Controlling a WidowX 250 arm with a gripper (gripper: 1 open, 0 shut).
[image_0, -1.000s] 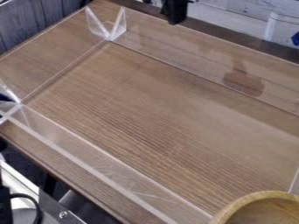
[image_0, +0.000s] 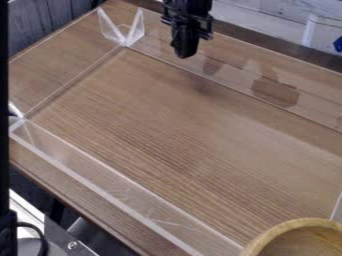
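Note:
My black gripper (image_0: 186, 46) is at the top centre of the camera view, pointing down over the back part of the wooden tray floor (image_0: 167, 150). It looks shut, with nothing visible between its fingers.
Clear plastic walls and brackets edge the wooden surface, including a bracket (image_0: 122, 31) at the back left. A tan round bowl (image_0: 278, 240) sits at the front right. A blue object (image_0: 337, 45) is at the far right edge. The middle is clear.
My gripper has moved down into view from the top edge and a little to the left. The bowl and surroundings look unchanged.

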